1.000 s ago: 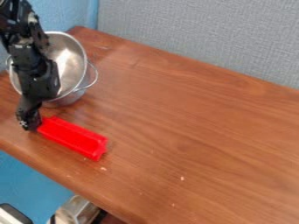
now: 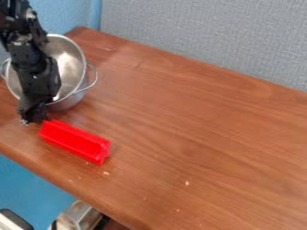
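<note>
My gripper (image 2: pixel 32 115) hangs from the black arm at the left, low over the tabletop, just in front of a steel pot (image 2: pixel 66 57) with side handles. A red, elongated object (image 2: pixel 77 141) lies on the wooden table, its far-left end right at the gripper's tips. The fingertips are dark and small, so what is between them is hard to make out; they appear closed at that end of the red object.
The wooden table (image 2: pixel 204 135) is clear to the middle and right. A grey wall (image 2: pixel 204 31) runs along the back. Past the table's front-left edge are a blue surface and some metal items at the bottom.
The gripper has shifted very slightly at the end of the red object. The pot and red object look essentially still.
</note>
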